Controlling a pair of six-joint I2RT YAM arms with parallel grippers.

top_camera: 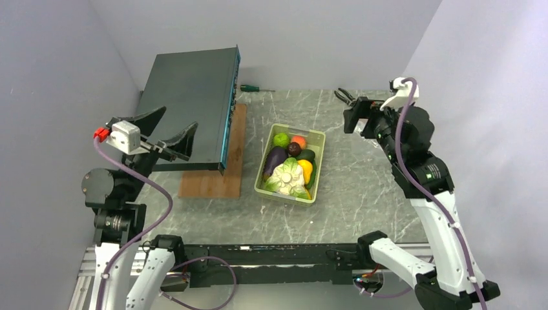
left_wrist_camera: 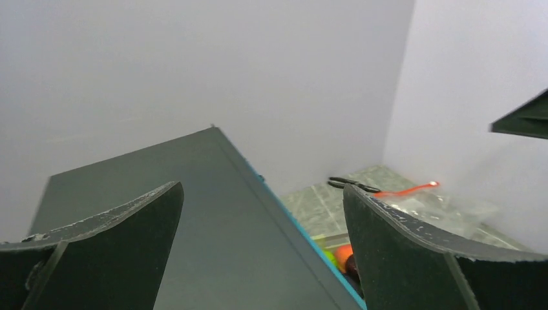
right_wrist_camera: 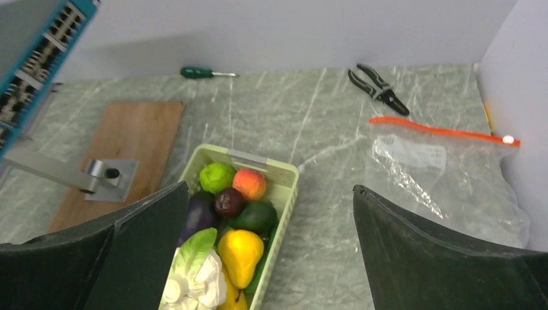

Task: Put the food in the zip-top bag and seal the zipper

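A pale green bin (top_camera: 271, 129) holds the food: eggplant (top_camera: 275, 159), cauliflower (top_camera: 286, 177), yellow pepper (right_wrist_camera: 239, 255), lime, peach and several other items. The clear zip top bag (right_wrist_camera: 439, 187) lies flat on the right of the counter, its orange zipper (right_wrist_camera: 433, 129) toward the back. My left gripper (top_camera: 167, 129) is raised over the dark metal box at the left, open with nothing between its fingers. My right gripper (top_camera: 362, 115) is raised at the right above the bag, which it mostly hides in the top view, open and empty.
The dark box (top_camera: 181, 103) stands over a wooden board (top_camera: 213, 187). A screwdriver (right_wrist_camera: 197, 72) and black pliers (right_wrist_camera: 381, 90) lie along the back wall. Bare marble counter (top_camera: 342, 194) is free between bin and bag and at the front.
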